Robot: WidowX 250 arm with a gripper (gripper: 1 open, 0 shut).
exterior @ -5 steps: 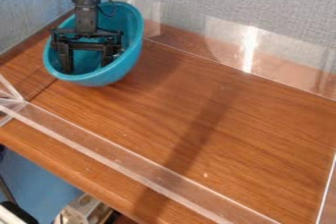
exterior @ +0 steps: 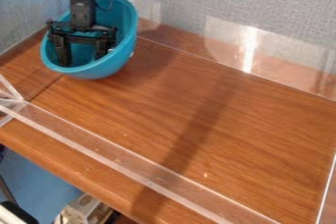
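Note:
A teal plastic bowl (exterior: 109, 62) sits at the back left corner of the wooden table, tilted with its rim raised on the right side. My black gripper (exterior: 79, 41) reaches down from above into the bowl, its fingers standing open inside it. Whether anything lies in the bowl beneath the fingers is hidden by the gripper and too dark to tell.
The wooden table (exterior: 217, 140) is bare across the middle and right. Clear plastic walls edge it along the back, front and sides. A grey speckled wall stands behind.
Over the last second the bowl has become more tilted and shifted slightly, and my gripper inside it has moved a little left.

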